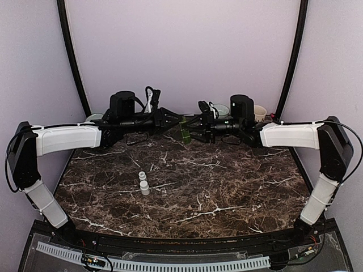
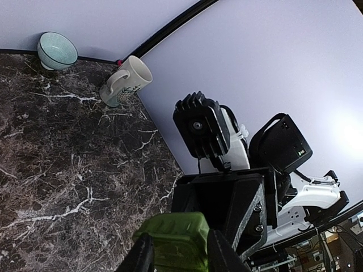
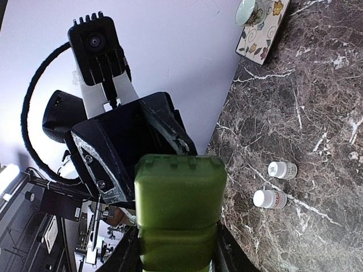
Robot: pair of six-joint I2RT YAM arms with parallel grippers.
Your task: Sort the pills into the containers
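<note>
A green box, perhaps a pill box, is held up between the two arms above the table. My right gripper is shut on this green box, a finger at each side in the right wrist view. Close by on the other side, my left gripper has its fingers apart, with the green box showing between and beyond them; contact cannot be told. Two white pill bottles stand upright on the left-centre of the table. No loose pills show.
At the back right are a pale bowl and a white mug. A flowered tray with a pale bowl on it shows in the right wrist view. The marble table is clear at front and right.
</note>
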